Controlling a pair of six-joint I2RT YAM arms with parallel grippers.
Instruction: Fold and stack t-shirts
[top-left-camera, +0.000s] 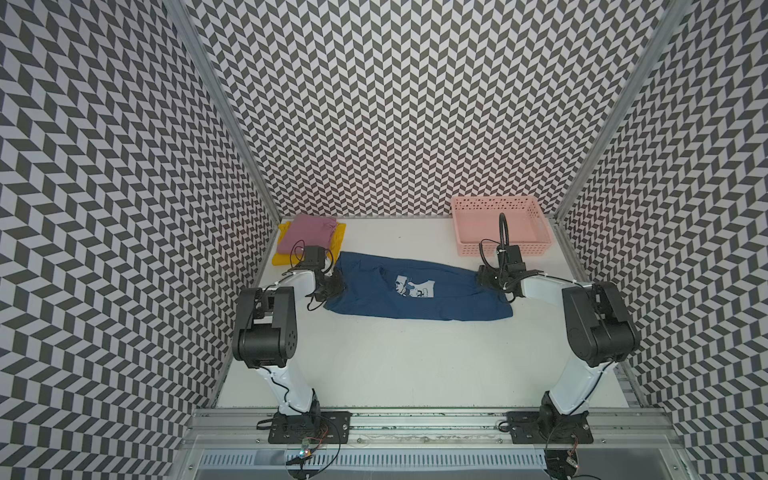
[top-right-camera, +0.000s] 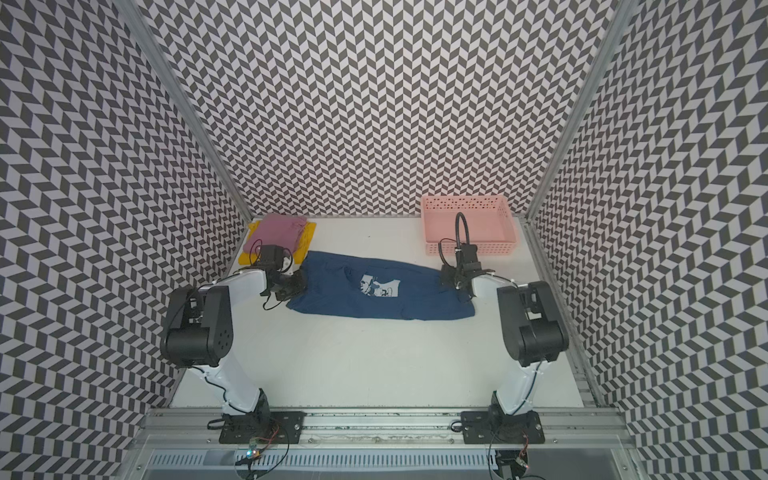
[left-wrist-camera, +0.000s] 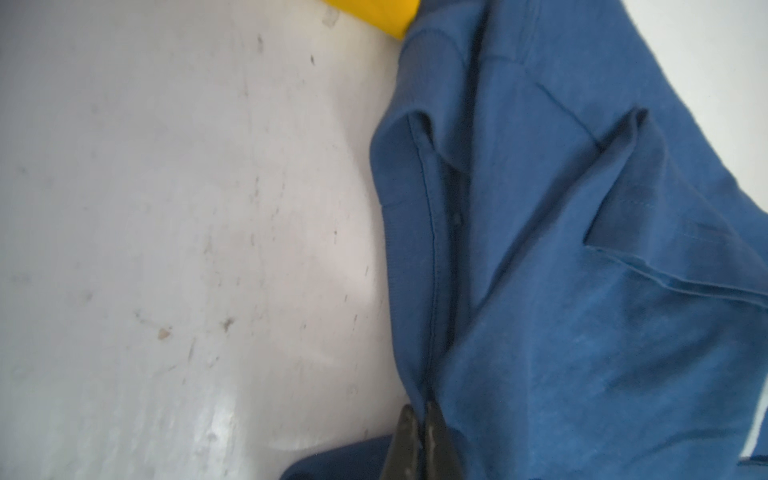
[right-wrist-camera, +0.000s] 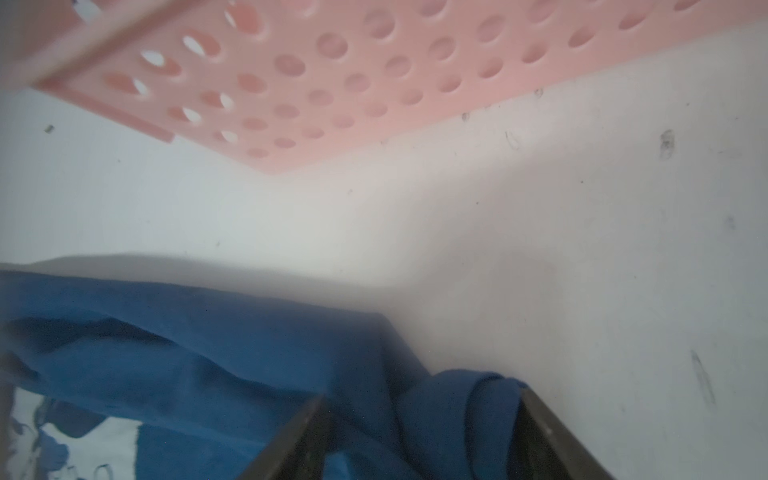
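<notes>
A blue t-shirt (top-left-camera: 452, 309) lies lengthwise across the table, folded into a long strip with its white print (top-right-camera: 379, 285) facing up. At the strip's left end is my left gripper, shut on the shirt's edge, where a thin line of cloth runs between the fingertips. My right gripper is at the right end, its fingers (right-wrist-camera: 308, 436) apart with a raised, bunched part of the shirt between them. A folded mauve shirt (top-left-camera: 307, 232) lies on a yellow one (top-left-camera: 281, 258) at the back left.
A pink basket (top-left-camera: 502, 249) stands at the back right, close behind my right gripper; its visible inside looks empty. Bare white table (top-left-camera: 408, 364) stretches in front of the blue shirt, and a clear strip lies behind it.
</notes>
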